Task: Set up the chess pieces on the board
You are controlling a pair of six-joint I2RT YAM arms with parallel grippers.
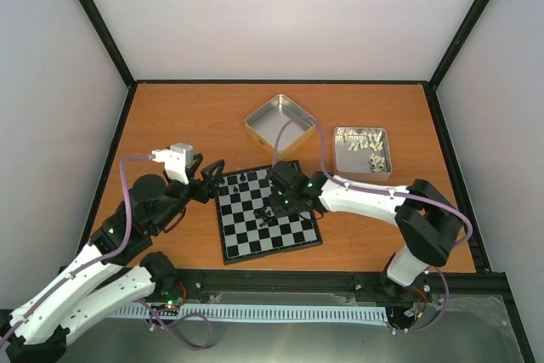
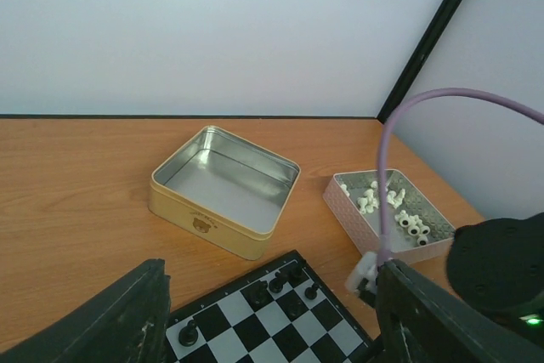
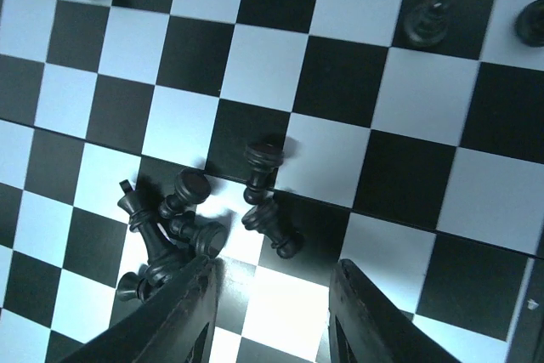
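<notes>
The chessboard [image 1: 255,240] lies mid-table. Some black pieces stand along its far rows, such as a pawn; in the right wrist view several others lie in a loose pile, including a king [image 3: 148,231], with two more [image 3: 270,228] beside it. My right gripper hangs over the board above this pile, fingers apart, nothing visible between them. My left gripper [image 1: 212,176] is raised at the board's left edge; in the left wrist view its fingers are apart with nothing between them.
An empty gold tin [image 2: 201,225] sits behind the board. A pink tin [image 1: 345,167] holding white pieces is to its right. Bare wood table [image 1: 170,116] lies at the back left.
</notes>
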